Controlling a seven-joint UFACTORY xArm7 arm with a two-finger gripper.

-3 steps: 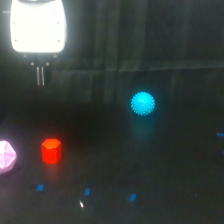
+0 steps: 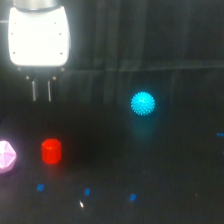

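Note:
My gripper (image 2: 42, 97) hangs at the upper left under its bright white body, its two thin fingers spread open with only dark background showing between them. Below it stands a red block (image 2: 51, 151) on the dark surface, apart from the fingers. A pale pink ball-like object (image 2: 6, 157) is partly cut off by the left edge. Farther right, a bright blue spiky ball (image 2: 143, 103) sits by itself.
Small blue marks (image 2: 87, 191) dot the front of the dark surface, with another at the right edge. A dark, creased backdrop (image 2: 150, 55) hangs behind. Right of the red block, the surface looks clear.
My gripper has come down slightly, and its fingers have gone from close together to spread apart. The red block and both balls have not moved.

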